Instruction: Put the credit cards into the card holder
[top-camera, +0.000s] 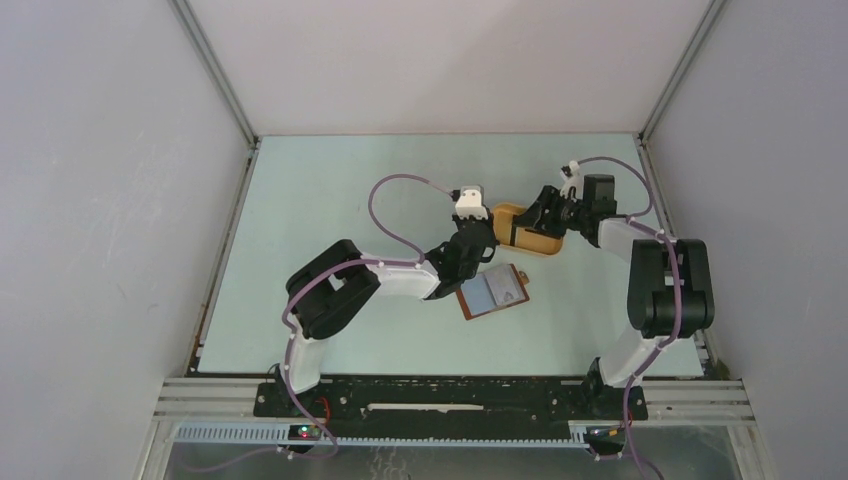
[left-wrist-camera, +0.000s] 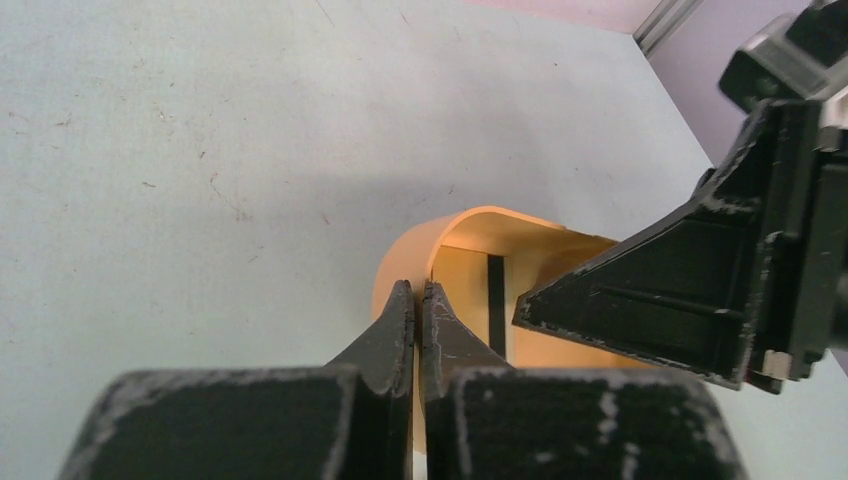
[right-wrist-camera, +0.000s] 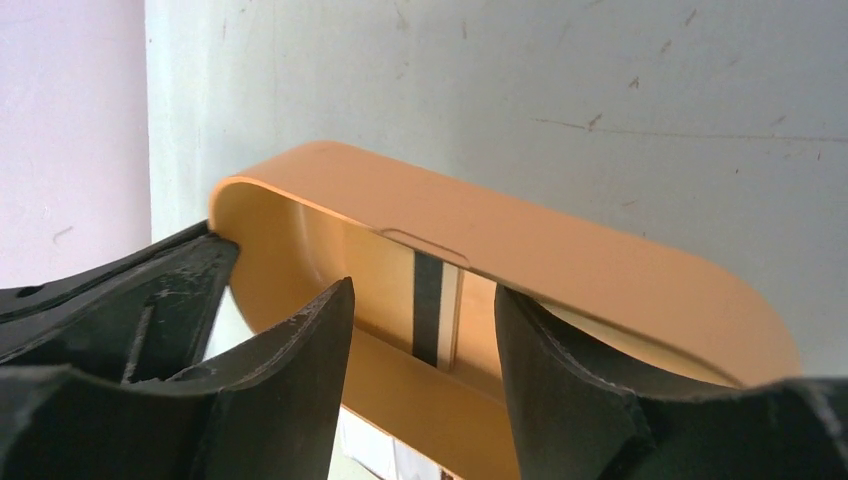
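An orange open box (top-camera: 540, 249) lies at the right of the table. In it a dark strip (right-wrist-camera: 427, 305) runs beside a pale one, like the back of a card; the card's outline blends with the orange floor. My left gripper is shut on the thin rim of the box's left end. Over the box, my right gripper holds its fingers apart, one on each side of the strips, with nothing clasped. A brown-edged holder with pale blue and whitish panels (top-camera: 478, 294) lies flat in front of the box.
A small tan piece (top-camera: 522, 277) sticks out at the holder's right edge. The left half of the table (top-camera: 300, 190) is bare. Both arms come close together around the box.
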